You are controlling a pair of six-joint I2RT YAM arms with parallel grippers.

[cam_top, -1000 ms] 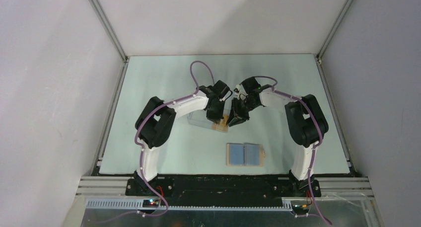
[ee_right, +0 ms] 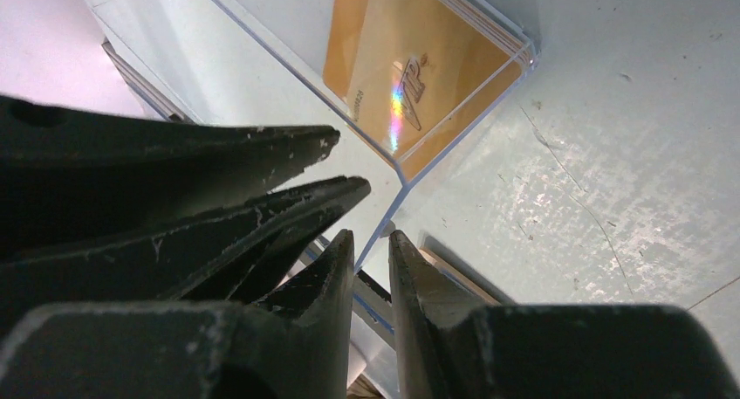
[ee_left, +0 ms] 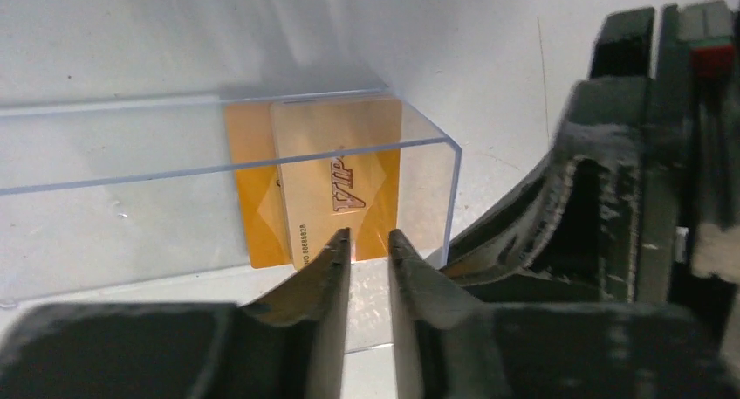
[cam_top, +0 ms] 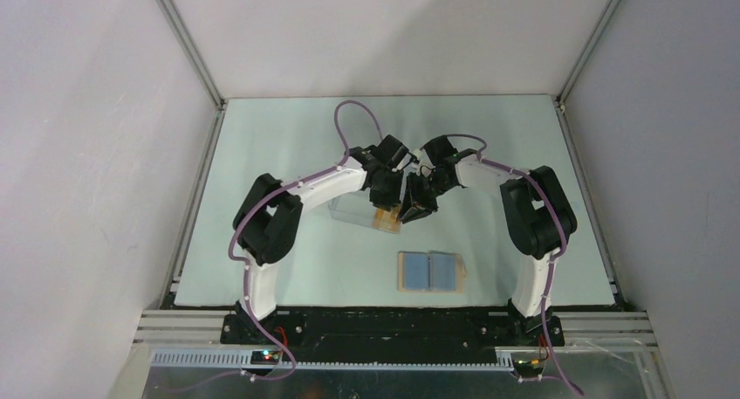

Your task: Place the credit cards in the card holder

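The clear card holder lies in mid-table, with gold cards marked VIP stacked in its right-hand end, also seen in the right wrist view [ee_right: 436, 76]. My left gripper hangs above that end, its fingertips slightly apart with nothing seen held. My right gripper is beside the same end of the holder, fingertips slightly apart, no card seen between them. In the top view both grippers [cam_top: 384, 202] crowd over the cards and partly hide them.
A tan board with two blue pads [cam_top: 416, 271] lies near the front edge, right of centre. The table [cam_top: 279, 128] is clear at the back and sides. The two wrists are very close together.
My left gripper has shifted slightly toward the back of the table over the last second. The right arm looks unchanged, as does the holder.
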